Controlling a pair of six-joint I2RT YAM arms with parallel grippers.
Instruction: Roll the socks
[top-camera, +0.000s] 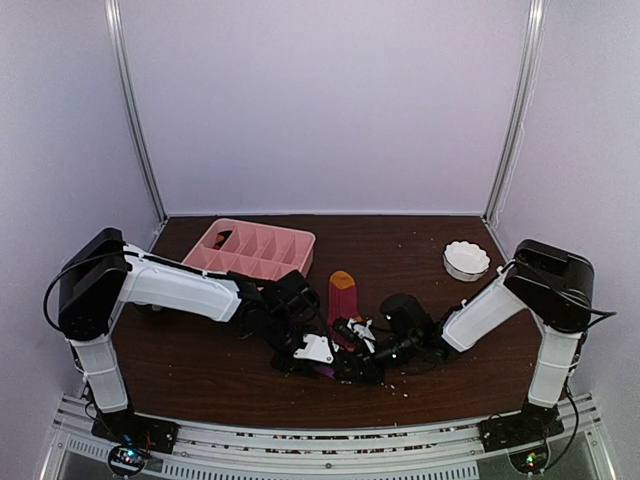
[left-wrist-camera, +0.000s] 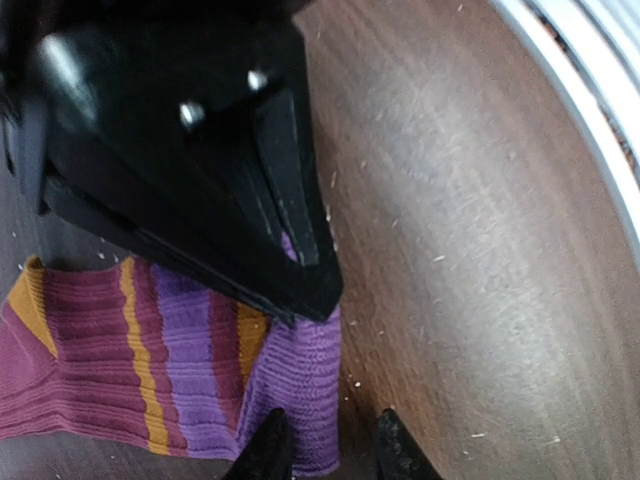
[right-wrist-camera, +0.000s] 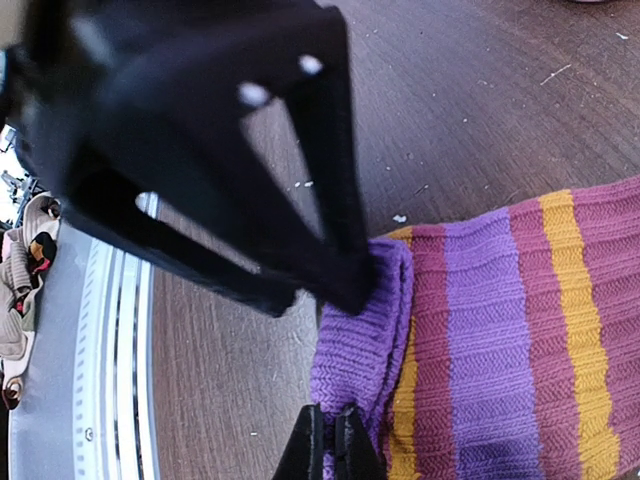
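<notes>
The maroon sock (top-camera: 342, 300), with its orange toe, lies at the middle of the table; both grippers cover its near end in the top view. Purple, maroon and yellow stripes show up close, ending in a purple edge (left-wrist-camera: 312, 365) that stands folded up. My right gripper is shut on this edge; in the left wrist view, purple cloth shows between its fingers. My left gripper is part open at the other end of the same edge, its fingers on either side of the cloth.
A pink divided box (top-camera: 262, 250) stands behind the left arm, with something dark in one compartment. A white scalloped bowl (top-camera: 466, 260) sits at the back right. Bare table (top-camera: 240, 390) lies in front of the grippers.
</notes>
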